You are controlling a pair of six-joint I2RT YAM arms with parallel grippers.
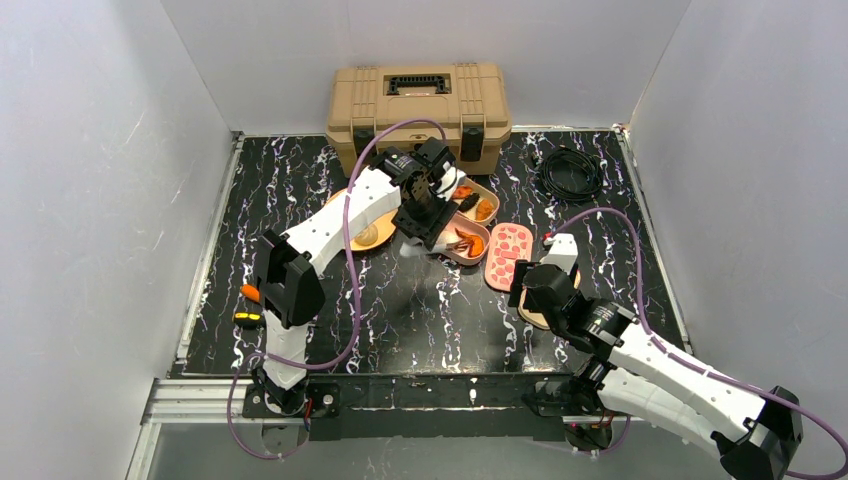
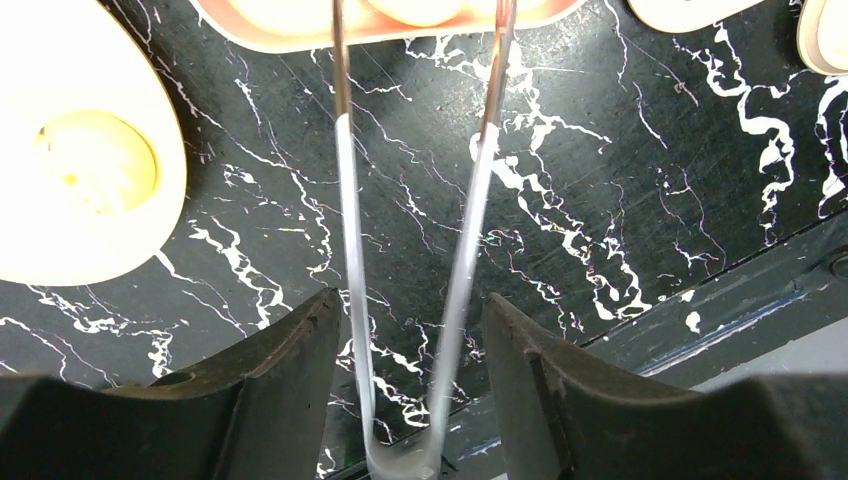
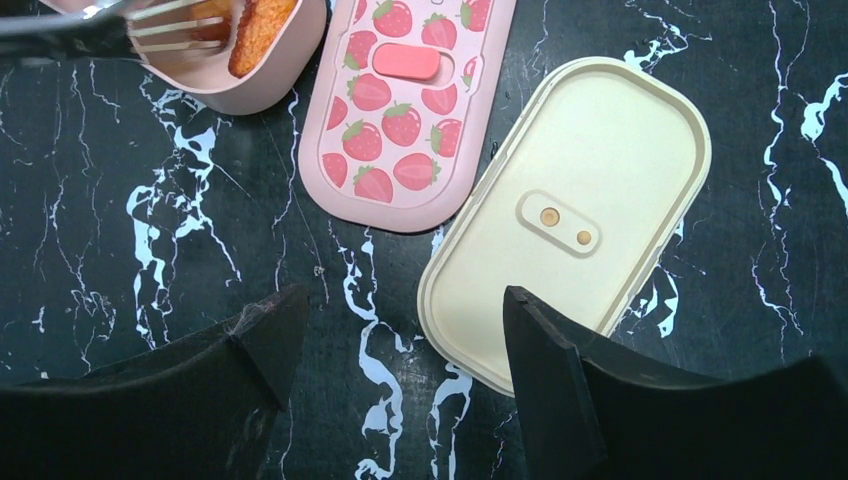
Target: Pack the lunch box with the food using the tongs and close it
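Note:
My left gripper's fingers stand apart around the metal tongs (image 2: 459, 270), whose bent end points toward the table's front. In the right wrist view the tongs' forked tips (image 3: 170, 26) reach over the front pink lunch box (image 3: 255, 90), beside orange-brown food (image 3: 262, 38). Whether the tips grip any food cannot be told. Behind that box is another box (image 1: 491, 218) with food. A yellow plate (image 1: 384, 238) bearing a round pale item (image 1: 366, 236) lies left, partly under the arm. Low over the right side, my right gripper stands open and empty.
A strawberry-patterned pink lid (image 3: 388, 205) and a cream lid (image 3: 630, 130) lie right of the boxes. At the back are a tan case (image 1: 420, 105) and a coiled black cable (image 1: 570, 174). Front-centre table is clear.

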